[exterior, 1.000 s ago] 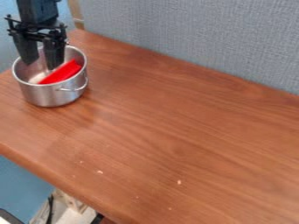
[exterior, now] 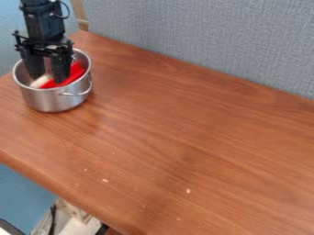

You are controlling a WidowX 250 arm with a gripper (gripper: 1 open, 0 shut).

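Observation:
A steel pot [exterior: 55, 99] stands at the table's left edge. Inside it lies a red elongated object [exterior: 70, 75], with something pale beside it. My black gripper [exterior: 50, 70] reaches down into the pot from above, next to the red object; its fingertips are partly hidden and too dark to tell whether they are open or shut.
The wooden table [exterior: 185, 147] is clear to the centre and right. A grey padded wall [exterior: 221, 46] runs along the back. Below the table's left edge are a pale wooden piece and a cable.
My gripper has come down lower into the pot over the last second, now covering more of its inside and part of the red object.

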